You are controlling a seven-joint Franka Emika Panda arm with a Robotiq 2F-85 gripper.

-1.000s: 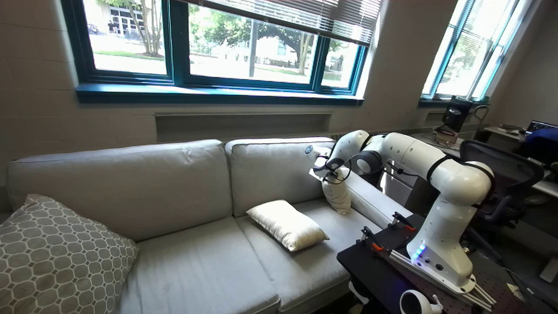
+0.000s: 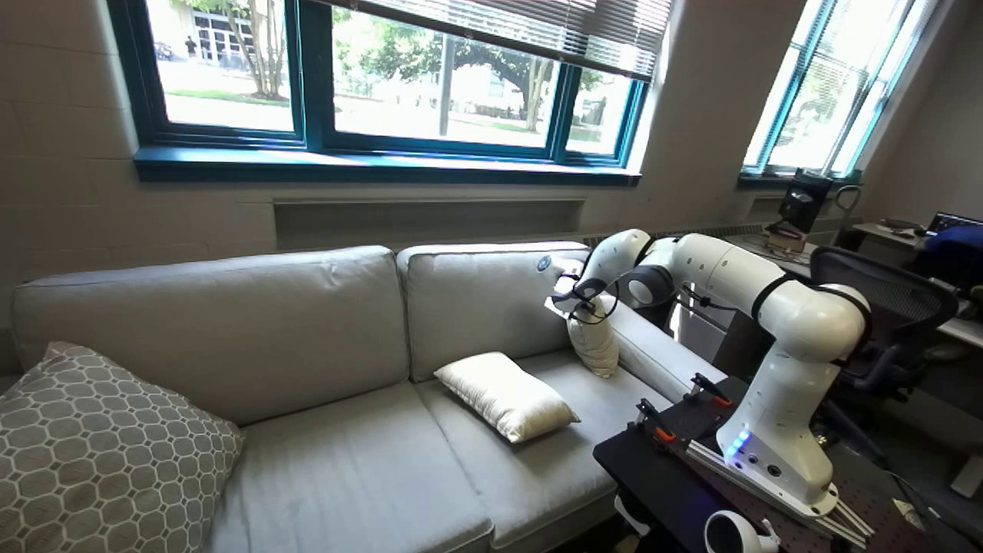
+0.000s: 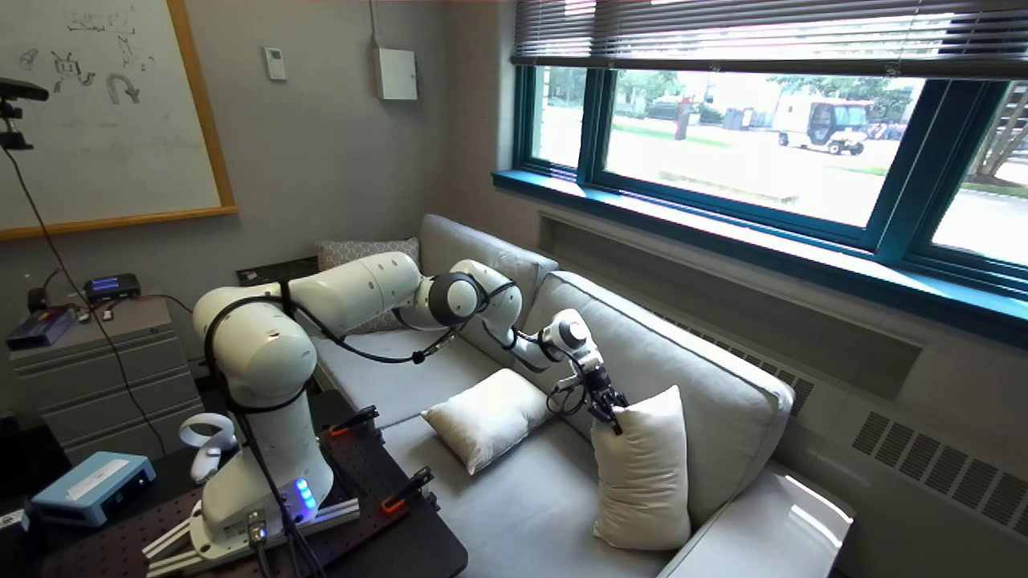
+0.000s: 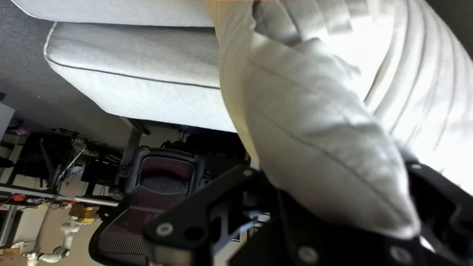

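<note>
A cream pillow [image 3: 643,482] stands upright at the armrest end of the sofa, its lower edge at the seat. At its upper corner my gripper [image 3: 617,414] is shut on the fabric. The wrist view shows that pale, creased corner [image 4: 328,146] running down between the black fingers, while the pillow's pleated side spreads out behind it. From exterior view 1 the same pillow [image 2: 594,346] is partly covered by the arm's wrist, and the fingertips are hard to make out there. A second cream pillow [image 2: 507,396] lies flat on the seat cushion, apart from the gripper.
The grey sofa's backrest [image 2: 493,295] rises close behind the gripper, with the armrest [image 3: 771,520] beyond the held pillow. A patterned pillow [image 2: 110,452] leans at the sofa's other end. Black clamps [image 3: 409,491] stick up from the robot's table. The left seat cushion is mostly bare.
</note>
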